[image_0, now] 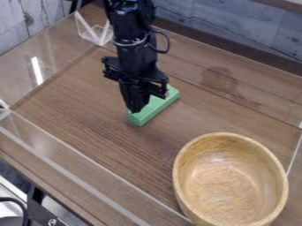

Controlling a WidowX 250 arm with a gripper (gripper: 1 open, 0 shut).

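The black robot arm (pixel 130 53) reaches down from the top centre, its gripper (pixel 133 93) low over a flat green block (pixel 154 108) on the wooden table. The block extends out to the right and below the gripper. The fingertips are dark and small, so whether they are open or shut on the block cannot be made out.
A tan round bowl (pixel 230 181) sits at the lower right. Bare table (pixel 71 124) lies to the left and upper right. Grey boards border the back, and clear plastic pieces are at the left edge. A black cable lies at the bottom left corner.
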